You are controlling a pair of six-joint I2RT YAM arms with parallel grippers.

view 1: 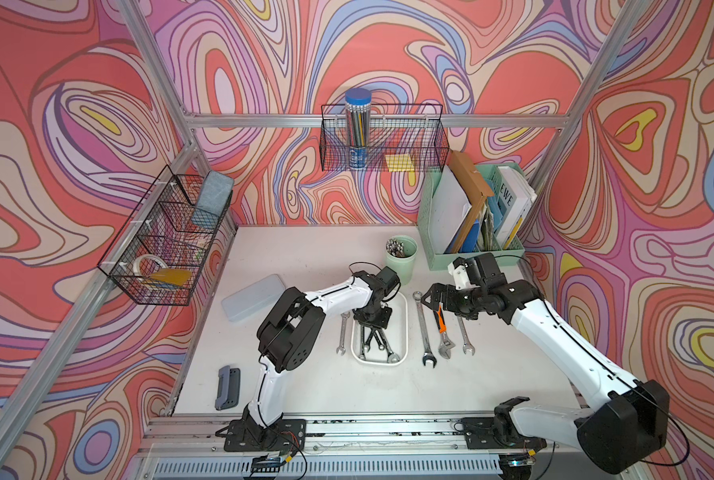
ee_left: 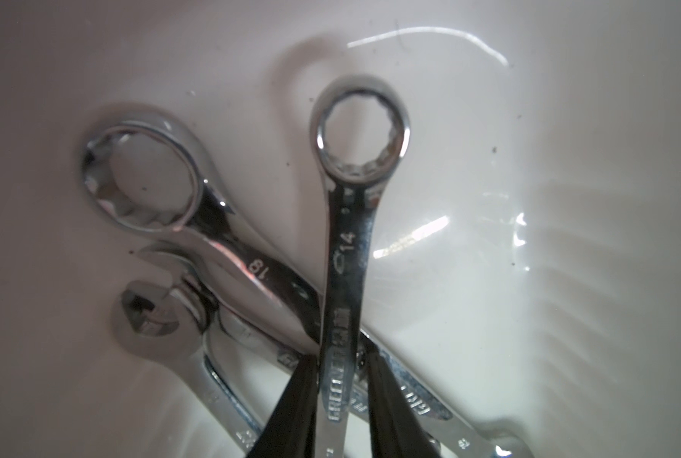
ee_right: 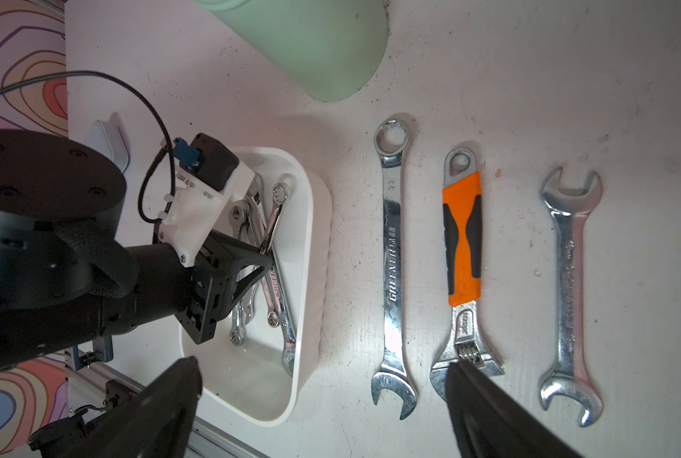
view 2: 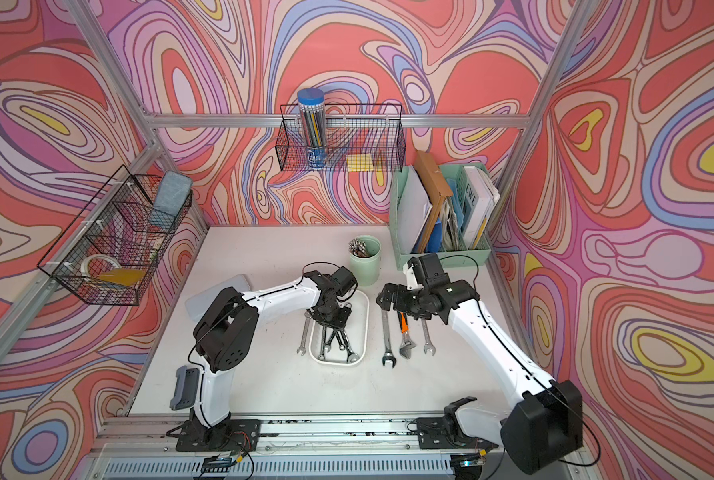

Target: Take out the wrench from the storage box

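Observation:
The white storage box [ee_right: 319,236] holds several silver wrenches lying crossed over each other. On top lies a slim ring-ended wrench marked 14 [ee_left: 348,259]. My left gripper is inside the box, part open, its dark fingers [ee_left: 297,416] standing on either side of that wrench's handle. A narrow gap shows on the handle's right side. Underneath, a larger wrench marked 18 [ee_left: 268,278] slants across, beside the open end of another wrench [ee_left: 165,328]. Away to the right, my right gripper is wide open above the table, nothing between its fingers.
On the table right of the box lie a long combination wrench [ee_right: 392,252], an orange-handled adjustable wrench [ee_right: 462,236] and an open-ended wrench [ee_right: 570,290]. Another wrench [view 1: 343,333] lies left of the box. A green cup [view 1: 402,260] stands behind it.

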